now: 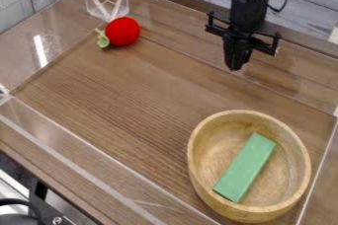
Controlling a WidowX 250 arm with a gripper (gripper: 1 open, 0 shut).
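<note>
The black robot gripper hangs over the back right of the wooden table, pointing down, with its fingertips low over bare wood; whether they are open or shut is hard to tell at this size. A red tomato-like object with a green stem lies at the back left. A wooden bowl at the front right holds a green rectangular block.
A clear wire-like or plastic item stands behind the red object at the back left. The middle and left of the table are otherwise bare. Black cables or parts show at the bottom left corner.
</note>
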